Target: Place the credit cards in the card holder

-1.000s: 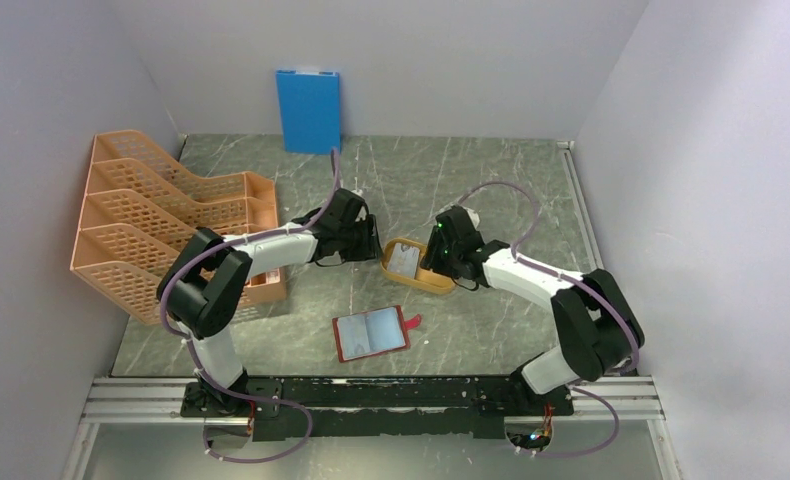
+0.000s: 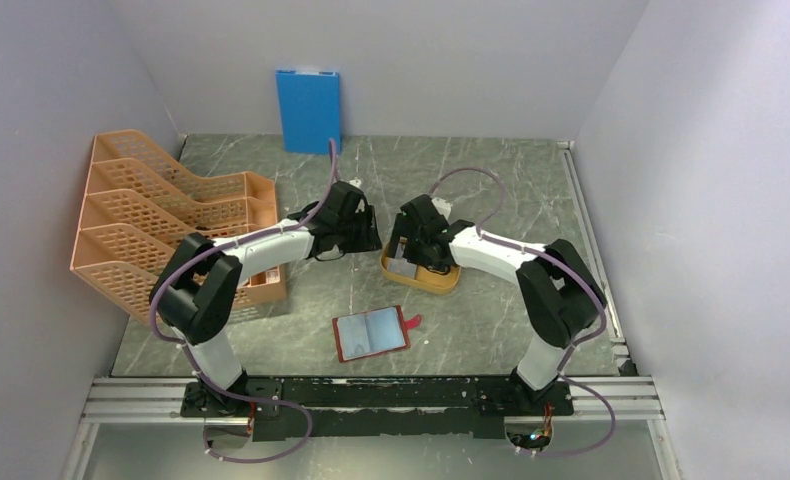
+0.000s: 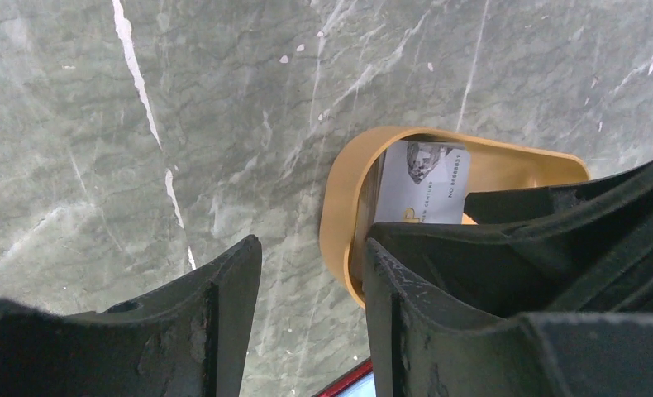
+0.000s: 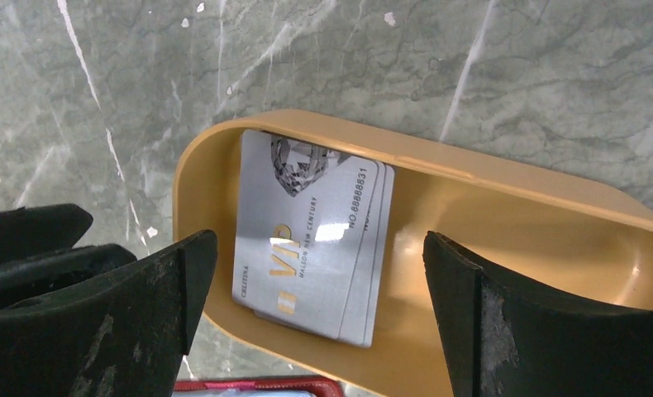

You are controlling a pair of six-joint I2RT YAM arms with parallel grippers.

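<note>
A small stack of silver-white credit cards [image 4: 315, 240] lies flat at the left end of a yellow oval tray [image 4: 488, 169]. In the right wrist view, my right gripper stands open over the tray, one finger on each side of the cards and nothing gripped. My left gripper is just left of the tray, its fingers parted with no object held between them; the tray's left wall shows behind the gap. The card holder [image 2: 371, 333], red-edged with clear pockets, lies open near the front of the table. A red strap [image 2: 413, 322] sticks out from its right side.
A peach-coloured slotted rack [image 2: 161, 225] fills the left side. A blue board [image 2: 309, 110] leans on the back wall. The two hands are close together at the tray's left end. Bare table lies to the right and behind.
My right gripper has moved left over the cards, its fingers now wide. The left gripper has shifted only slightly. Tray and card holder stay in place.
</note>
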